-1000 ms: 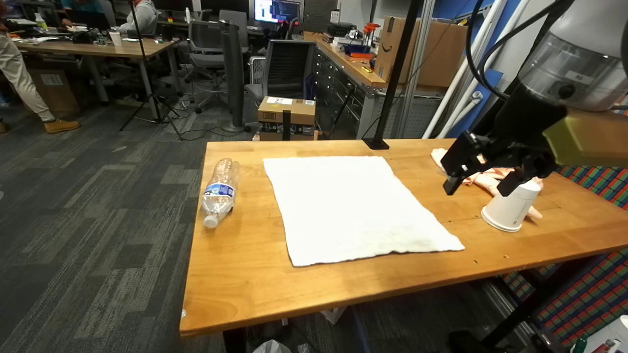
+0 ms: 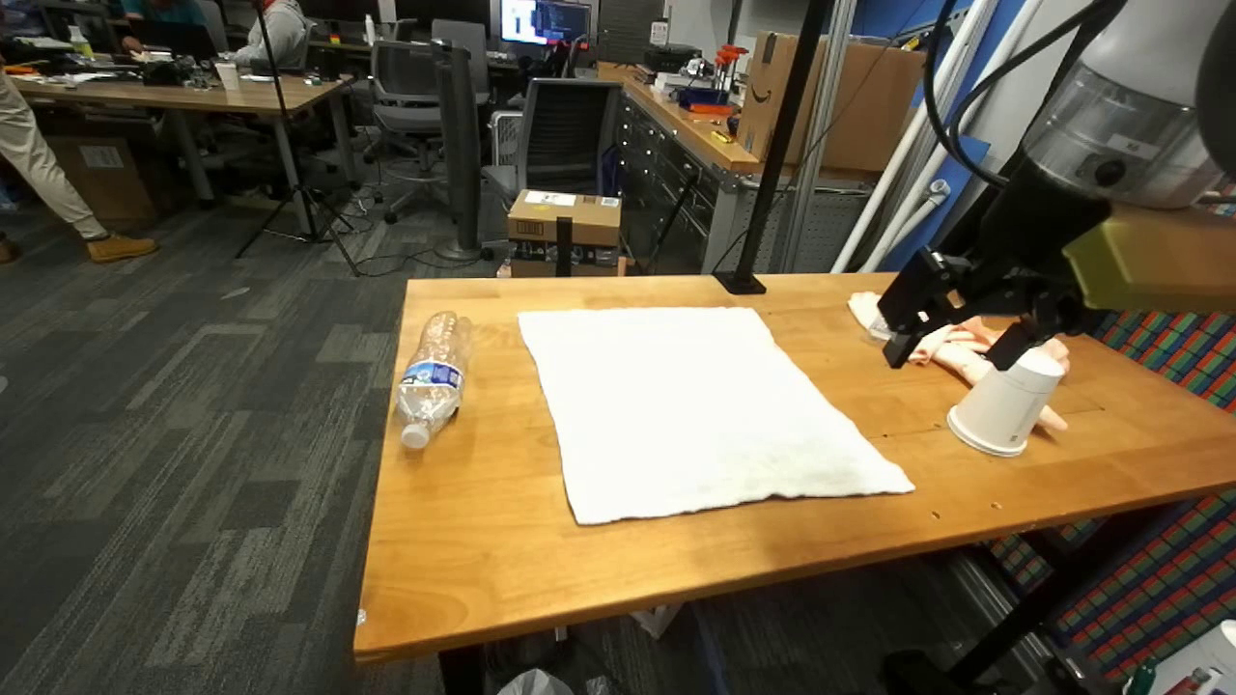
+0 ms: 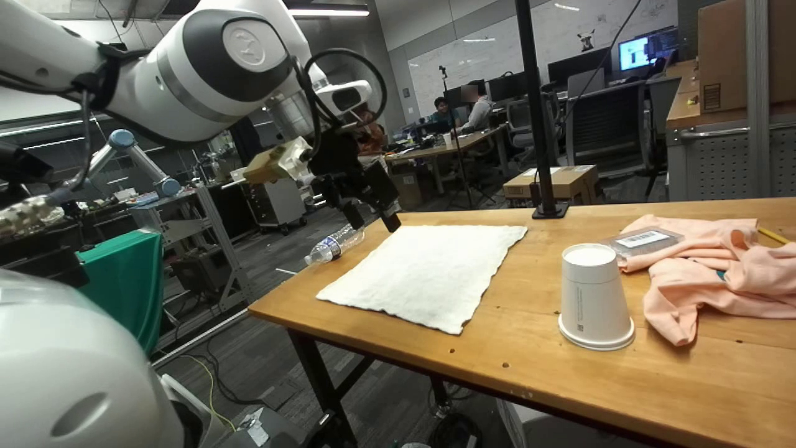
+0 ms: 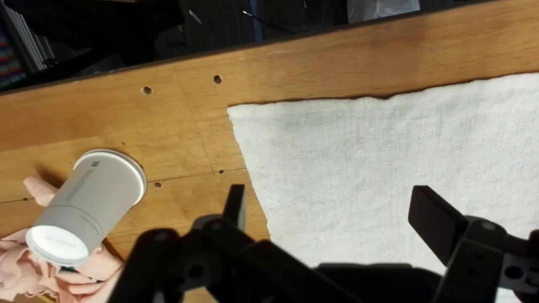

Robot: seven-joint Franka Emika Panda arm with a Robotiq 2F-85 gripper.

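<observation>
A white cloth [image 2: 707, 405] lies spread flat on the wooden table [image 2: 487, 579]. My gripper is open above it, with empty space between the two black fingers; the wrist view shows the cloth's edge and one corner below and ahead of them. In exterior view 2 the gripper [image 3: 377, 223] hangs clear of the tabletop. To one side a white paper cup [image 3: 594, 298] stands upside down. A clear plastic bottle [image 2: 432, 380] with a blue label lies on its side at the table's left edge.
A crumpled peach cloth [image 3: 716, 276] lies behind the cup, with a clear plastic box [image 3: 646, 241] on it or against it. A black post [image 3: 550, 198] rises at the table's far edge. Bare wood surrounds the white cloth.
My gripper has risen slightly and shifted a little to the right in exterior view 1. The cloth, bottle and cup have stayed put.
</observation>
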